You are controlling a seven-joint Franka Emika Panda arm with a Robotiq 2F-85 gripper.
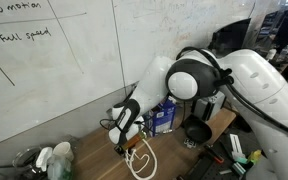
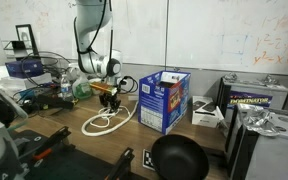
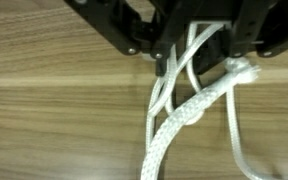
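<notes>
A white braided rope [image 2: 109, 122] lies in loose loops on the wooden table. In the wrist view, strands of the rope [image 3: 174, 122] run up among the dark fingers of my gripper. A frayed, knotted end [image 3: 242, 70] shows at the right of the fingers. My gripper [image 1: 121, 149] points down, low over the table at the rope's far end. How tightly its fingers stand around the strands is hard to make out.
A blue box [image 2: 164, 100] stands right of the rope, with a black pan [image 2: 179, 158] in front of it. A green-and-white spray bottle [image 1: 44, 158] sits left of the gripper. Bare table [image 1: 92, 150] shows between.
</notes>
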